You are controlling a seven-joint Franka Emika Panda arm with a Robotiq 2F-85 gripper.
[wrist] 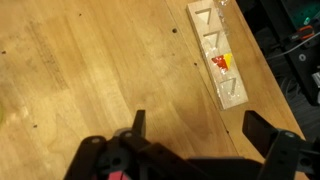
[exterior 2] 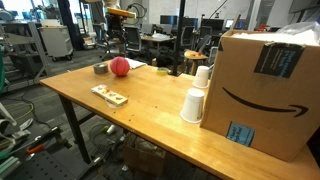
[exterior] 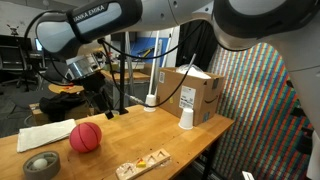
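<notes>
My gripper stands open above the table, its two black fingers wide apart and only bare wood visible between them. In exterior view 1 the gripper point(exterior: 108, 112) hangs just right of and above a red ball point(exterior: 85, 137). A sliver of red at the bottom of the wrist view appears to be that ball. A pale wooden block with triangular recesses point(wrist: 207, 32) lies ahead of the fingers in the wrist view. One recess holds a small red and yellow piece point(wrist: 221, 63). The same block point(exterior 2: 109, 95) lies near the table edge in exterior view 2.
A tape roll point(exterior: 41, 164) and a white cloth point(exterior: 46, 136) lie near the ball. White cups point(exterior 2: 192, 105) and a large cardboard box point(exterior 2: 262, 95) occupy the other end. A small yellowish item point(exterior 2: 162, 71) sits at the back. The table's middle is clear.
</notes>
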